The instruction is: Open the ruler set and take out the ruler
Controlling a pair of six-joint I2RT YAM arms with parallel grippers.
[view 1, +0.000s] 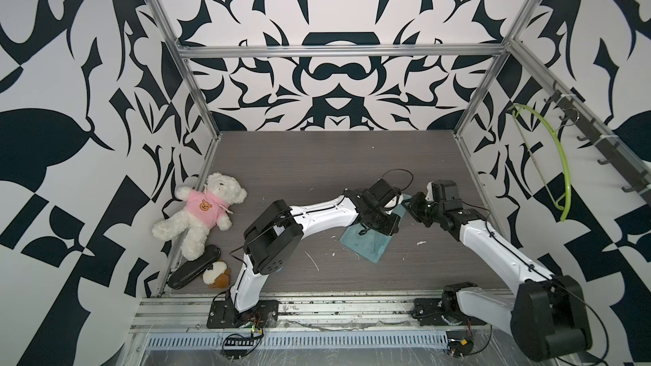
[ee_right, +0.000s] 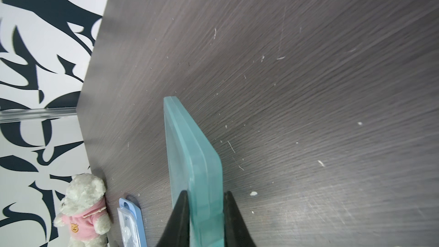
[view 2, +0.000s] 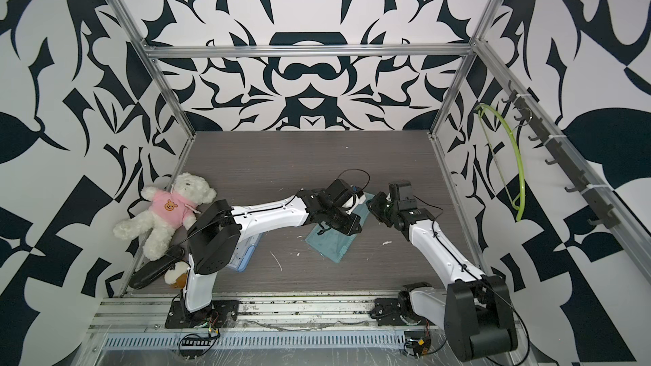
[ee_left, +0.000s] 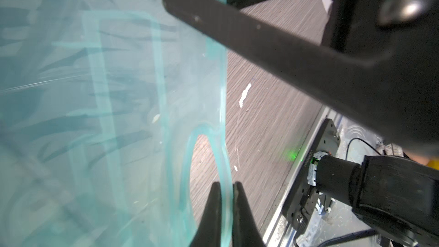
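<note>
A translucent teal ruler case (view 1: 366, 247), also the teal case (view 2: 329, 247) in the top right view, is held by both grippers above the right middle of the table. My left gripper is shut on the case's edge beside an oval cutout; the case fills the left of its wrist view, with pale shapes inside. My right gripper is shut on another edge, and the case (ee_right: 196, 155) stands edge-on between its fingers. Whether the case is open cannot be told.
A white teddy in pink (view 1: 203, 217), a black pouch (view 1: 193, 267) and a small brown-white toy (view 1: 218, 274) lie at the left. A blue packaged item (view 2: 244, 254) lies partly under the left arm. The back of the table (view 1: 325, 156) is clear.
</note>
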